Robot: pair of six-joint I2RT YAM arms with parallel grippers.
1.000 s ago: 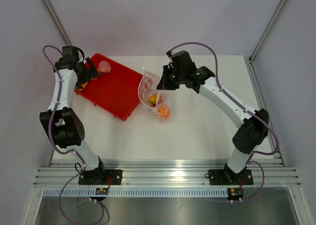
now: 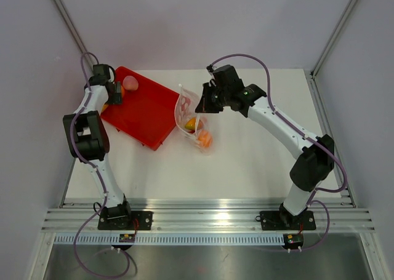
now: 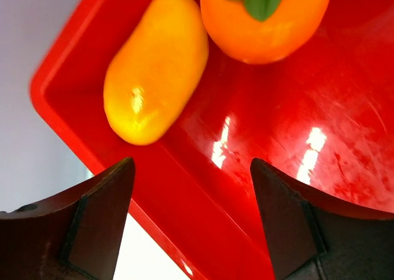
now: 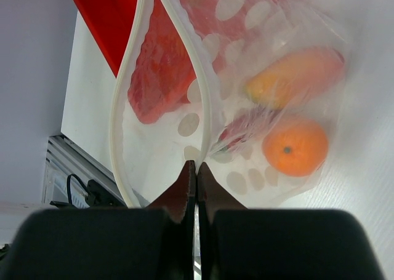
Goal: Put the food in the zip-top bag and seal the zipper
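My left gripper hangs open over the red tray (image 2: 144, 114), empty between its fingers. Below it lie a yellow oblong fruit (image 3: 154, 71) and an orange persimmon (image 3: 265, 28); a pink fruit (image 2: 130, 84) sits beside them. The zip bag (image 2: 184, 111) stands right of the tray, holding a yellow-orange fruit (image 4: 295, 77), an orange (image 4: 295, 146) and a dark reddish item partly hidden by plastic. My right gripper is shut at the bag's upper edge, on its zipper strip.
The white table is clear to the right of the bag and in front of tray and bag. Metal rails border the table, with grey walls beyond.
My left gripper has moved down and turned over the tray's left end. The right arm and the bag are nearly unchanged.
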